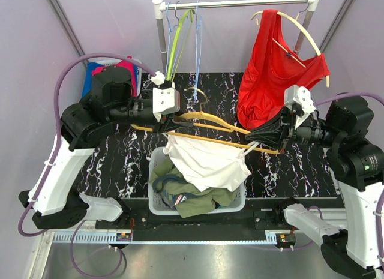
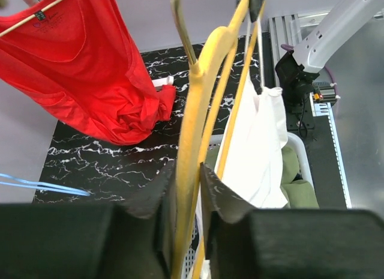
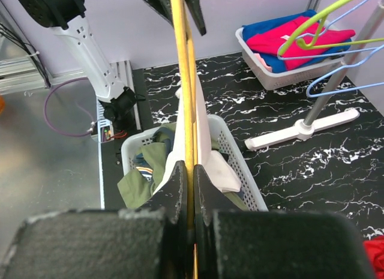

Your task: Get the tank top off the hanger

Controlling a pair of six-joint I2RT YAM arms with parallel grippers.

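A yellow wooden hanger (image 1: 216, 118) spans the space between my two grippers, above the basket. The white tank top (image 1: 207, 162) hangs below its bar, partly over the basket; a white strap (image 1: 251, 149) still loops up at the right end. My left gripper has its fingers close on both sides of the hanger's shoulder, with little gap showing. At the other end, my right gripper is shut on the hanger's thin arm. The left strap is mostly hidden beside the left fingers.
Below stands a grey-white basket (image 1: 241, 201) holding green clothes (image 1: 201, 198). A red top (image 1: 264, 81) hangs on the rack (image 1: 240, 3) at right. Green (image 1: 174, 48) and blue hangers (image 1: 198, 51) hang at left, close behind the left arm. Another basket (image 3: 273, 80) stands back left.
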